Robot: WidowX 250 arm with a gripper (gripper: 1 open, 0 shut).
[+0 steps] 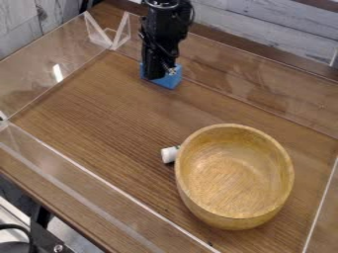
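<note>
My black gripper point(161, 65) hangs at the top centre of the camera view, over a small blue object point(171, 79) on the wooden floor of the work area. The gripper covers much of the blue object, and its fingertips are too dark and small to show whether they are apart or touching it.
A large tan bowl point(234, 173) sits at the lower right, with a small white cylinder point(171, 154) just left of it. Clear walls edge the left side and the back. The middle and left of the wooden surface are clear.
</note>
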